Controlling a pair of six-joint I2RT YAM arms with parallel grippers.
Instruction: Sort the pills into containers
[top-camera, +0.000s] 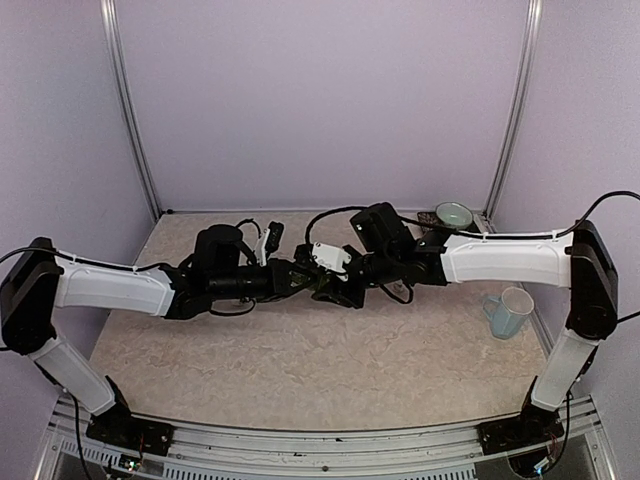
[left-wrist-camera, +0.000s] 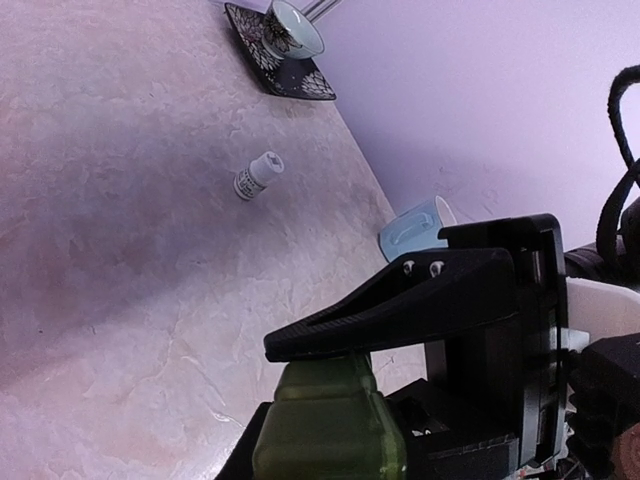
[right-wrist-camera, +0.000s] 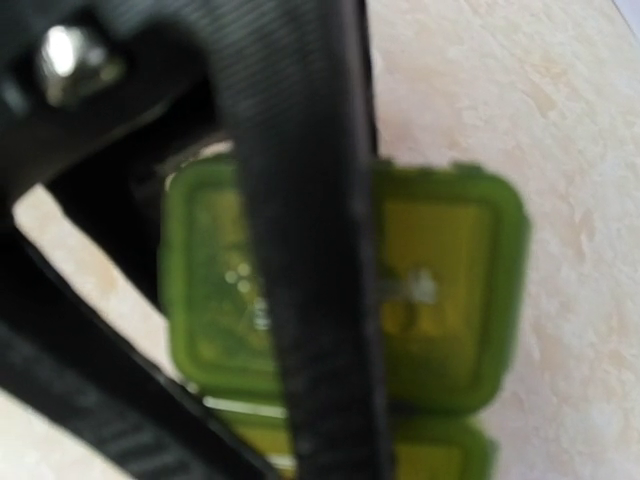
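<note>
A green translucent pill container (right-wrist-camera: 445, 290) with lidded compartments is held in the air between my two grippers, which meet near the middle in the top view. My left gripper (top-camera: 298, 278) is shut on it; in the left wrist view the green case (left-wrist-camera: 330, 430) shows below a black finger. My right gripper (top-camera: 335, 280) is shut on it too, one blurred finger crossing the lid in the right wrist view. A small white pill bottle (left-wrist-camera: 258, 175) stands upright on the table, seen in the left wrist view and hidden behind the arms from above.
A dark patterned square tray (left-wrist-camera: 290, 78) with a pale green bowl (top-camera: 454, 213) sits at the back right. A light blue mug (top-camera: 508, 313) stands at the right edge. The front of the table (top-camera: 310, 375) is clear.
</note>
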